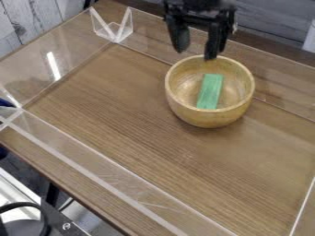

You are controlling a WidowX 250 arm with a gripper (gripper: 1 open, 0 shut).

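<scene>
A round wooden bowl [186,100] sits on the wooden table [99,138], right of centre, with a green rectangular block [209,90] lying inside it. My dark gripper [197,41] hangs above and behind the bowl at the top of the camera view, its two fingers pointing down and apart, open, with nothing seen between them.
A small clear plastic object [112,26] stands at the back left. Black cables [28,221] lie at the lower left corner. The left and front of the table are clear.
</scene>
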